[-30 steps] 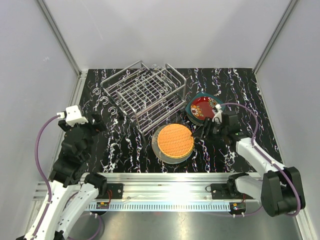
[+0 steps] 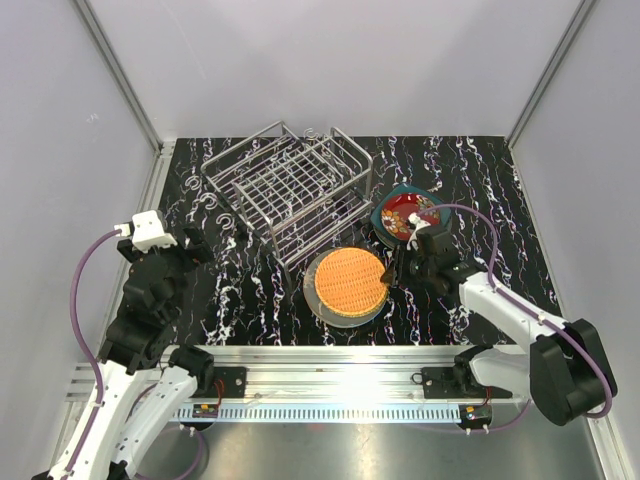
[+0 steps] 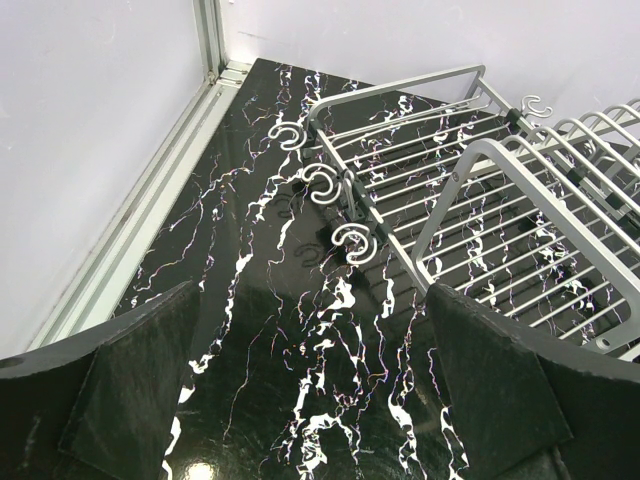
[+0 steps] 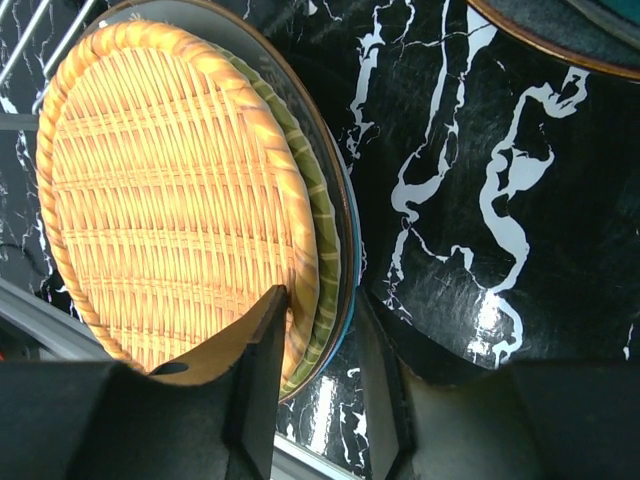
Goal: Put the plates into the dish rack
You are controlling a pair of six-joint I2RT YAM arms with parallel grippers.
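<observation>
An orange woven plate (image 2: 350, 280) lies on a stack with a green and a grey plate, right of the metal dish rack (image 2: 288, 174). A red floral plate (image 2: 405, 212) in a teal one sits behind it. My right gripper is at the stack's right rim, fingertips apart, one at the woven rim, the other just beyond the edge; whether it grips is unclear. My left gripper (image 2: 175, 240) stands open and empty at the left, facing the rack.
Black marble floor is clear left of the rack and at the right. White walls and metal rails edge the work area.
My right arm has moved left to the rim of the woven-plate stack. The left arm and plates look unchanged.
</observation>
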